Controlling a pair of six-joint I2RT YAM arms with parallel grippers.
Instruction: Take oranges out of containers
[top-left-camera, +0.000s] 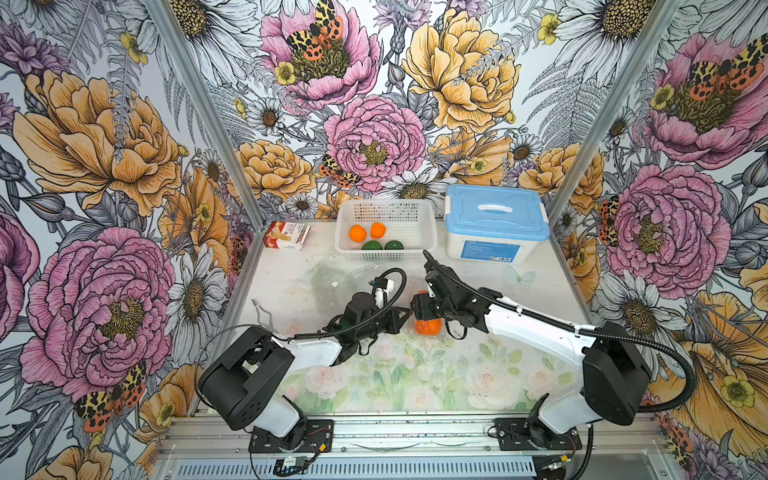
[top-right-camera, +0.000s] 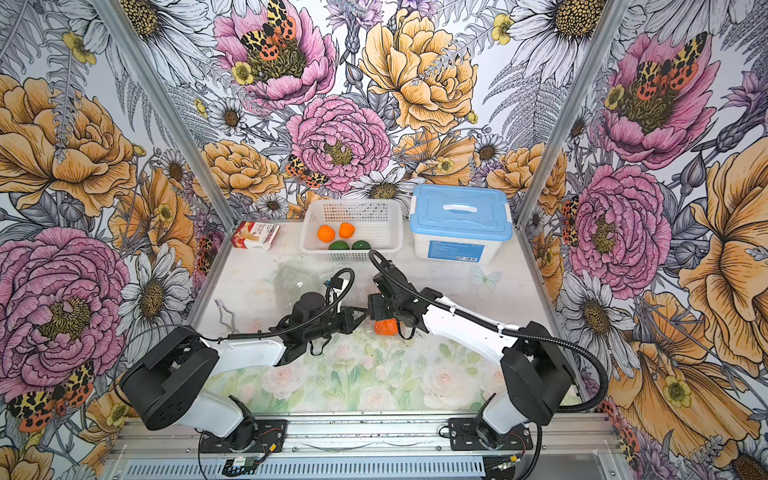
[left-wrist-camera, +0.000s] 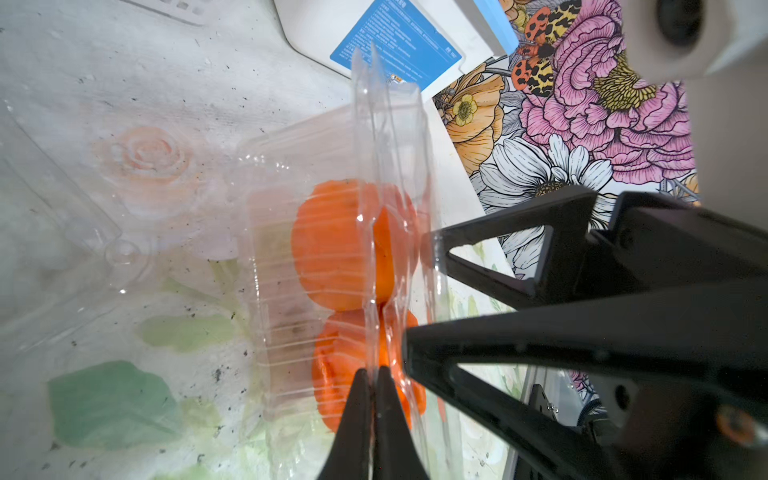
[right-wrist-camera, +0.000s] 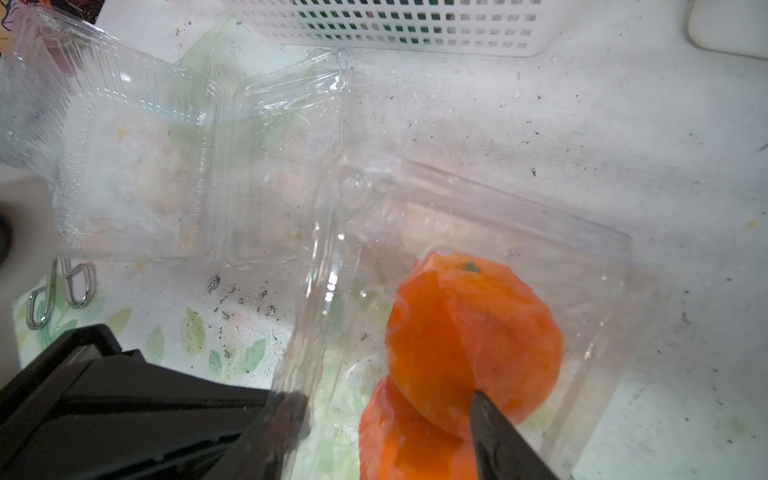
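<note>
A clear plastic clamshell (right-wrist-camera: 576, 240) holds two oranges (right-wrist-camera: 472, 344), the lower one (left-wrist-camera: 344, 368) partly hidden. My left gripper is shut at the side of this clamshell, with at most thin plastic between its fingertips. My right gripper is over the clamshell, its fingers apart at the near end, with plastic and orange behind them. An empty open clamshell (right-wrist-camera: 144, 168) lies on the table to the left rear.
A white basket (top-left-camera: 424, 232) with two oranges and green fruit stands at the back, beside a blue-lidded box (top-left-camera: 496, 208). A small carton (top-left-camera: 284, 236) and metal tongs (top-left-camera: 260, 316) lie on the left.
</note>
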